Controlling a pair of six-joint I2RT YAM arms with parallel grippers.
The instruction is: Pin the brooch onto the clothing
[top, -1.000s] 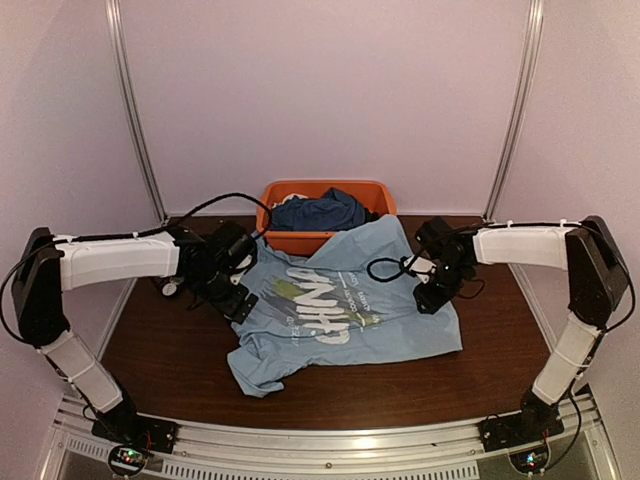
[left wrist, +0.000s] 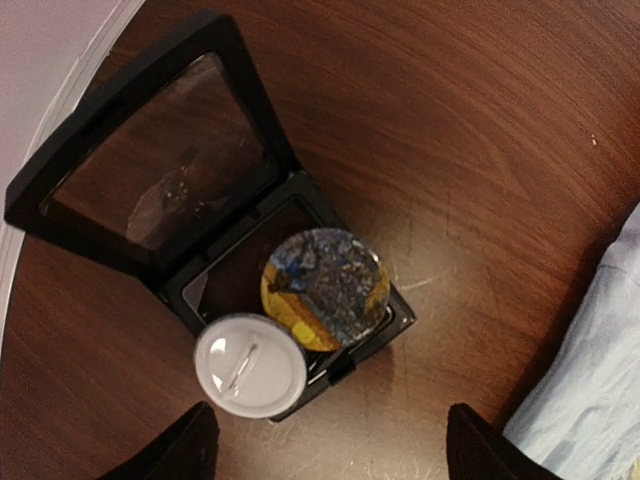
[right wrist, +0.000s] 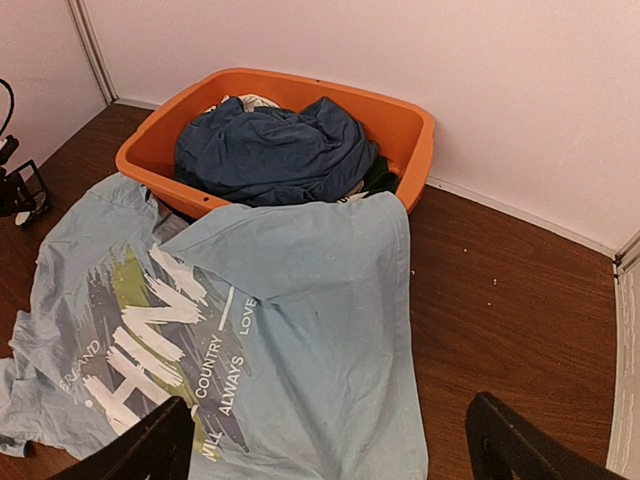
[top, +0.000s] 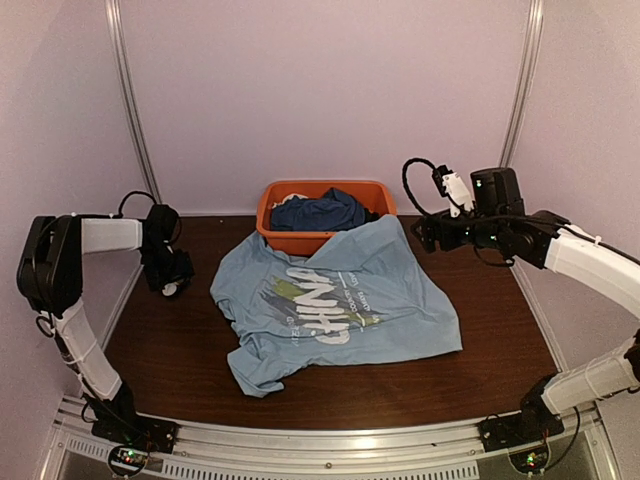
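Observation:
In the left wrist view, a small black box (left wrist: 180, 290) stands with its clear lid raised. A round brooch (left wrist: 325, 285) with a dark blue and yellow face rests in it. A white round piece (left wrist: 250, 367) with a thin metal bar lies over the box's corner, overlapping the first brooch's edge. My left gripper is open above the box, its fingers apart and empty. The light blue shirt (top: 335, 305) with white lettering is spread on the table in the top view. Off the shirt's right side, my right gripper (top: 425, 235) hangs open; its wrist view shows nothing between the fingers.
An orange bin (top: 385, 200) with dark blue cloth (top: 325, 210) in it stands behind the shirt, touching its back edge. Dark table (top: 500, 310) is bare on the right and along the front. The left wall rises close behind the raised lid.
My left gripper has moved left from beside the shirt to over the box. My right gripper has gone from over the shirt back and up.

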